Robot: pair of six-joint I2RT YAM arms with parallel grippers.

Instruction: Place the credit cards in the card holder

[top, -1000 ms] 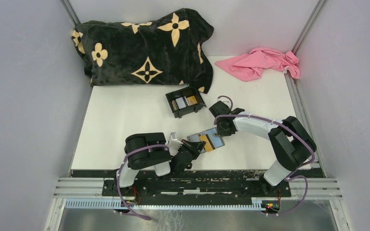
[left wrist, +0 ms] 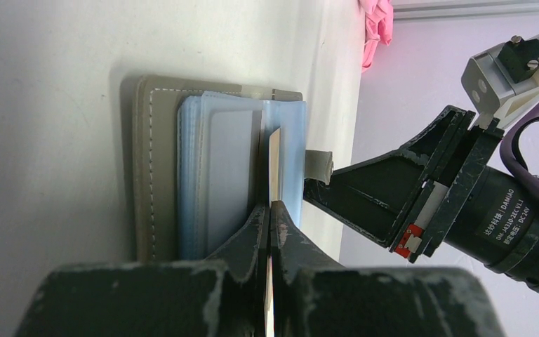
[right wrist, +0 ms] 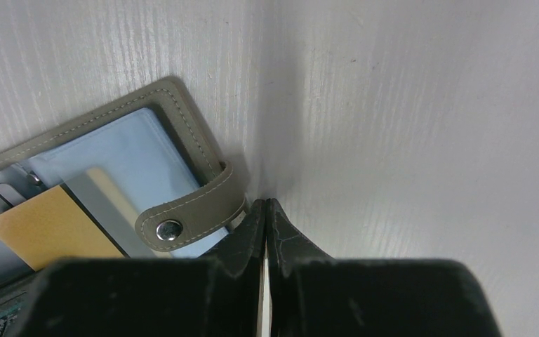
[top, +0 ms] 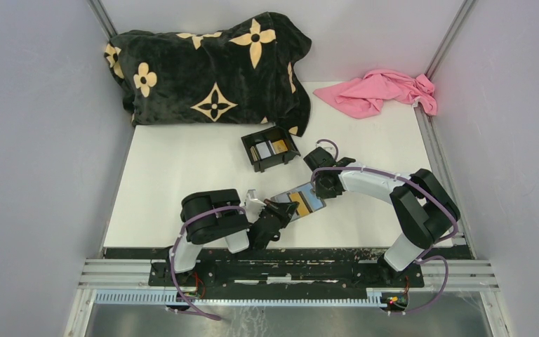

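Note:
An open grey card holder with pale blue sleeves and a gold card lies near the front centre. At its left end my left gripper is shut on a thin beige card, held edge-up among the sleeves in the left wrist view. My right gripper is closed low at the holder's right edge, beside the snap strap; what is between its fingers is hidden.
A black box with cards stands behind the holder. A dark patterned blanket lies at the back left, pink cloth at the back right. The table's left part is clear.
My left gripper and the holder have shifted very slightly toward the back of the table. The right arm looks still.

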